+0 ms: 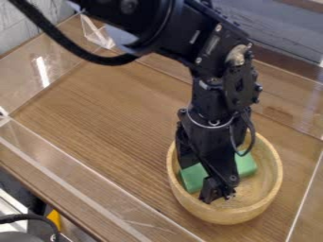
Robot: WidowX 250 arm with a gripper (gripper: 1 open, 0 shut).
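Observation:
A round tan bowl (255,208) sits on the wooden table at the lower right, holding a green object (245,163). The black gripper (207,170) reaches down into the bowl, over the green object and hiding part of it. Whether its fingers touch or grasp the object is unclear, and so is how far they stand apart.
The wooden table (94,123) is bare to the left and behind the bowl. A wall runs along the back, and cables and other items lie off the table's edge at the lower left.

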